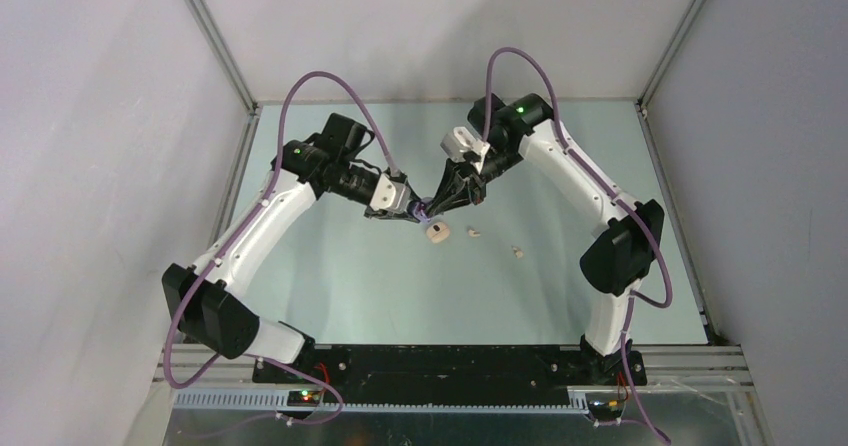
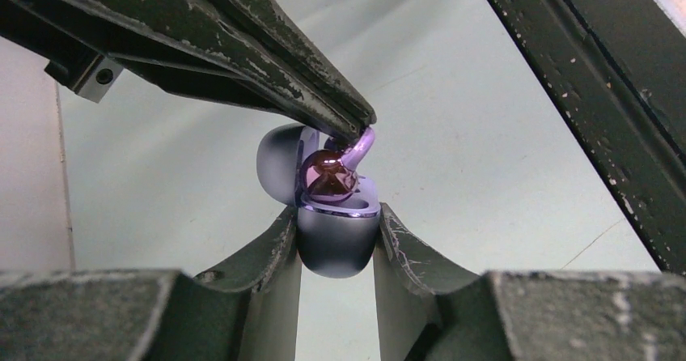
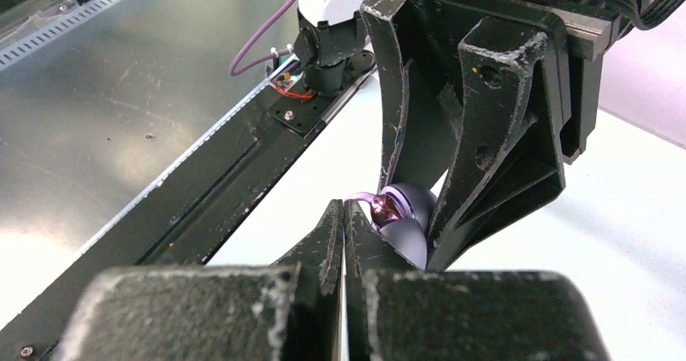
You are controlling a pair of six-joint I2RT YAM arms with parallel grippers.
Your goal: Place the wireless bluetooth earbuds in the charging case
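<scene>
The purple charging case (image 2: 337,248) is gripped by my left gripper, its lid up at the back in the left wrist view. A shiny purple earbud (image 2: 330,175) sits at the case's opening, its stem (image 2: 358,148) sticking up to the tips of my right gripper. In the right wrist view those fingers are shut, with the stem right at their tips; whether they pinch it I cannot tell. The two grippers meet above the table's middle in the top view.
A pale case (image 1: 437,233) with a dark spot and two small pale pieces, one (image 1: 473,233) near it and one (image 1: 518,252) farther right, lie on the table (image 1: 420,296). The table's front quarter is clear.
</scene>
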